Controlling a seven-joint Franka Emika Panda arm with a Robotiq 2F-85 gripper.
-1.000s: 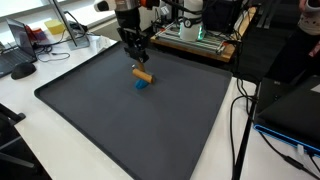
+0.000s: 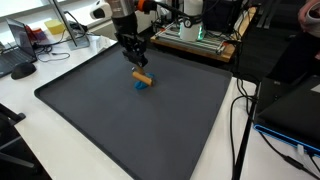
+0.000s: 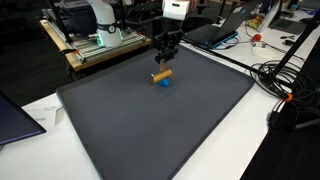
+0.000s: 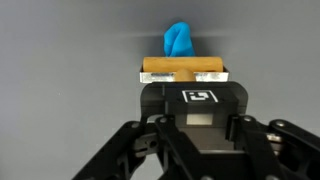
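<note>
A wooden block with a pale strip along one side lies across the top of my fingers in the wrist view, and its short rounded knob sits between the fingers. My gripper is shut on this knob. From outside, the block appears as an orange-brown bar, tilted, just under the gripper. A bright blue cloth-like piece lies beside the block on the dark mat; in the second exterior view the blue piece shows partly below the bar. Whether block and blue piece touch cannot be told.
The dark grey mat is bare around these things. Black cables run along the table's side, and a wooden-edged bench with tools stands behind. A laptop is at the far left in the first exterior view.
The gripper has come lower over the block's knob, which showed more plainly before. The bar has shifted only slightly; the blue piece stays in about the same place.
</note>
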